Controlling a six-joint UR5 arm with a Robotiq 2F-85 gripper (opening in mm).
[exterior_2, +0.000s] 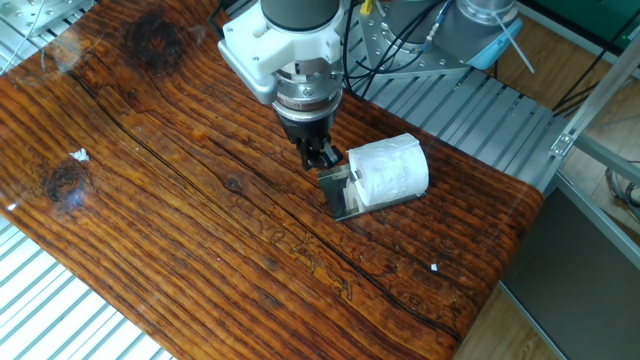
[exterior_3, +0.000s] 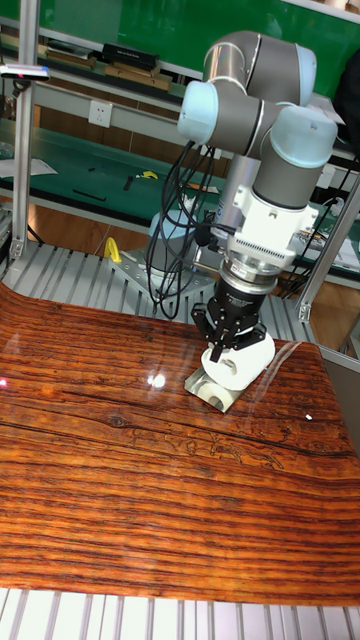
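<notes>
A white paper roll (exterior_2: 391, 171) lies on its side in a metal holder (exterior_2: 338, 196) on the wooden table. In exterior view 3, the roll (exterior_3: 241, 366) shows its open core, and the shiny holder plate (exterior_3: 211, 393) reaches out in front of it. My black gripper (exterior_2: 322, 160) points down beside the holder's plate end, close to the roll's left end in exterior view 2. In exterior view 3, the gripper (exterior_3: 226, 348) overlaps the roll's upper left side. Whether they touch is unclear. The fingertips are small and dark, so their gap cannot be made out.
The wooden table (exterior_2: 180, 210) is mostly bare, with wide free room left of and in front of the holder. Small white scraps (exterior_2: 80, 155) lie on it. Its right edge is near the roll. Cables (exterior_3: 170, 229) hang by the arm.
</notes>
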